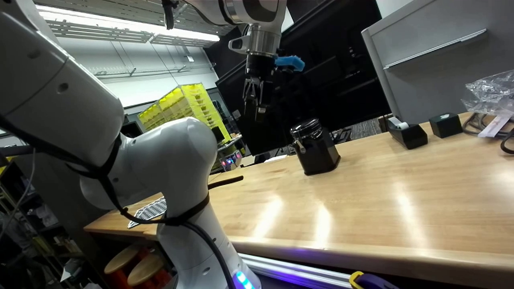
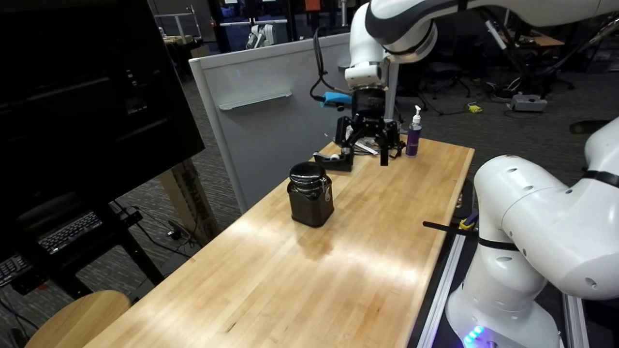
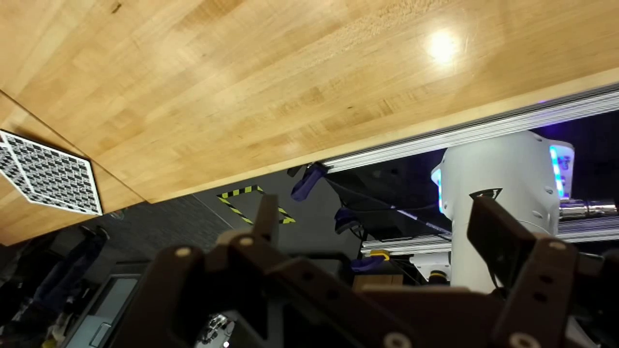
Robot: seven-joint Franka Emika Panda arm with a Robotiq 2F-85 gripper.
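Observation:
A black square canister (image 1: 315, 149) with a rounded lid and a wire clasp stands upright on the wooden table, its lid on; exterior view 2 also has the canister (image 2: 311, 200). High over the table, my gripper (image 1: 255, 113) hangs pointing down, well above the canister and not touching it. In exterior view 2 the gripper (image 2: 365, 158) has its fingers spread with empty space between them. The wrist view agrees: the gripper is open, and the canister is out of that view.
Beyond the canister sit a black tape dispenser (image 1: 408, 135), a small black box (image 1: 446, 125) and cables with clear plastic (image 1: 496, 91). A purple spray bottle (image 2: 413, 138) stands at the table's far end. Much of the tabletop (image 2: 302, 272) is bare. A patterned board (image 3: 52, 174) lies at one end.

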